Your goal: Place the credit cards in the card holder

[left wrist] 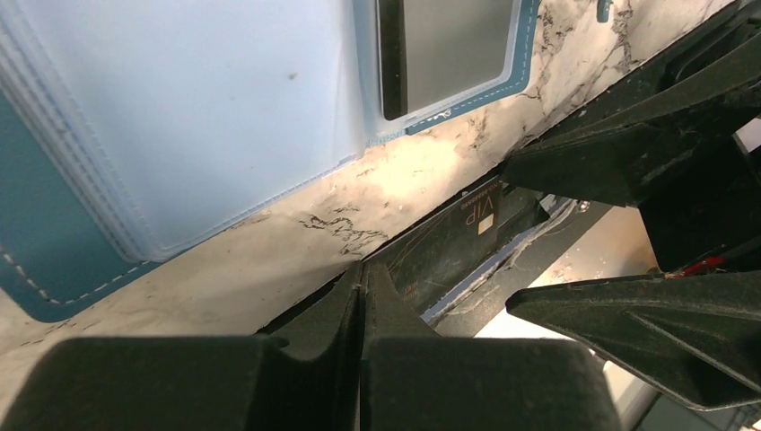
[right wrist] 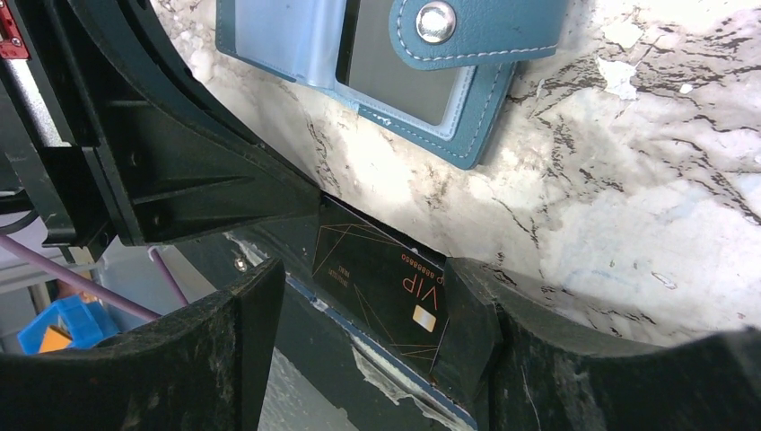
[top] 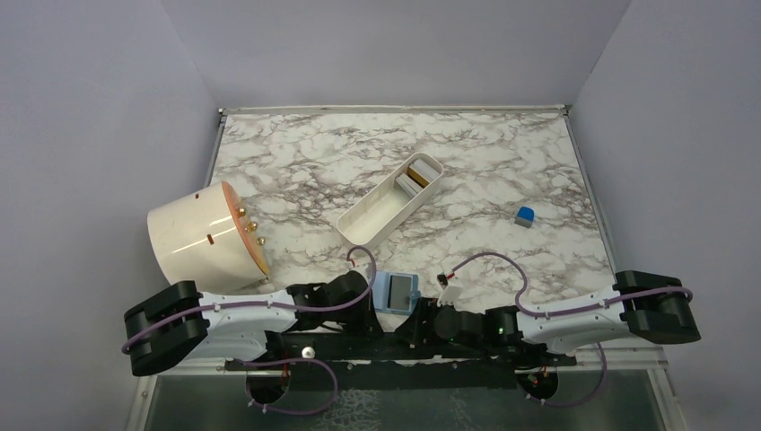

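Note:
A blue card holder (top: 397, 292) lies open on the marble near the front edge, its clear sleeve (left wrist: 197, 117) large in the left wrist view. A black VIP card (right wrist: 377, 287) lies at the dark front edge, below the holder. My left gripper is shut, its tips at the left end of that card. My right gripper stands open over the card, its fingers either side of it.
A white tray (top: 368, 215) with several cards stands behind the holder. A cream cylinder (top: 202, 242) is at the left, a small blue block (top: 525, 215) at the right. The back of the table is clear.

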